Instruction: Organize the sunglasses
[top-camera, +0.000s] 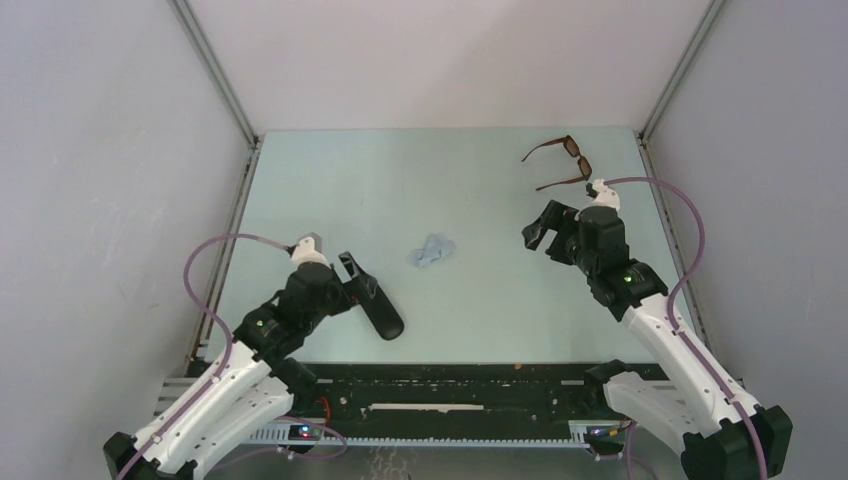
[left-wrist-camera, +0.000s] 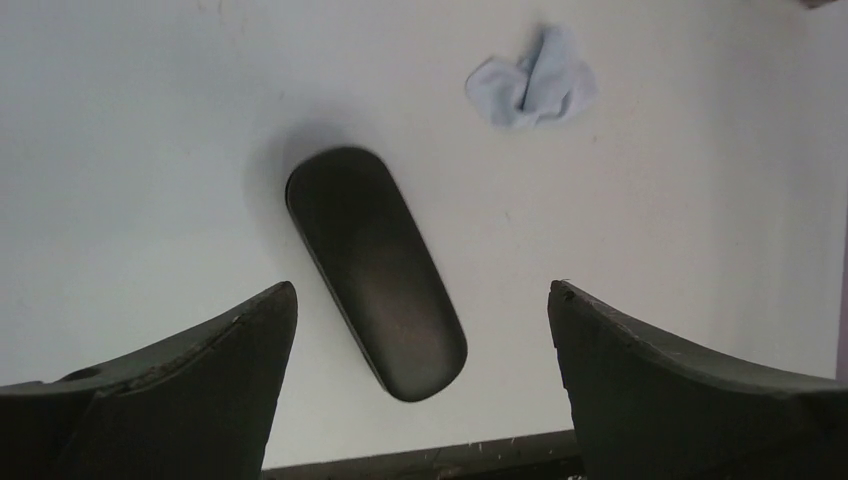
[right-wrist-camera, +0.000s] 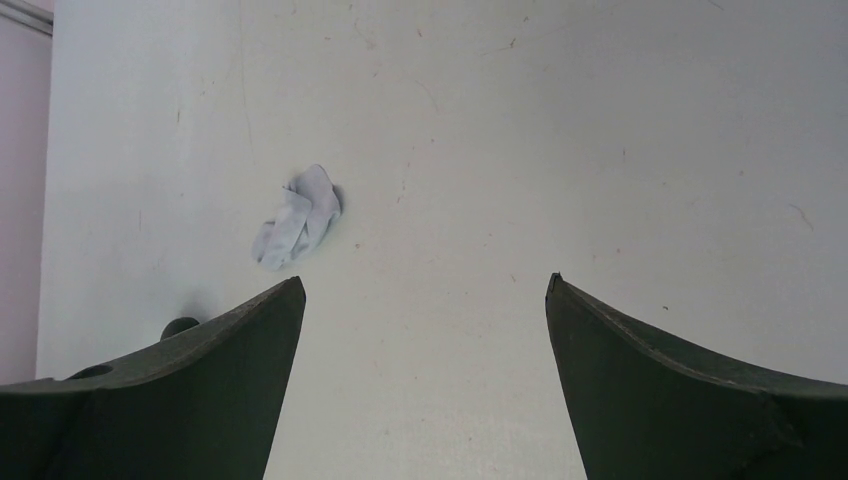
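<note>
Brown sunglasses (top-camera: 578, 157) lie with their temples unfolded at the back right of the table in the top view. A long black glasses case (top-camera: 384, 316) rests at the front left; the left wrist view shows the whole case (left-wrist-camera: 378, 275), its lid seemingly closed. My left gripper (top-camera: 361, 272) is open above the case's far end, holding nothing. Near the middle lies a crumpled pale blue cloth (top-camera: 432, 250), also visible as a cloth (right-wrist-camera: 299, 218) in the right wrist view. My right gripper (top-camera: 540, 238) hangs open over bare table, in front of the sunglasses.
The pale tabletop (top-camera: 350, 180) is clear at the back left and between the arms. Walls close off both sides and the back. A dark strip (top-camera: 450, 385) runs along the front edge.
</note>
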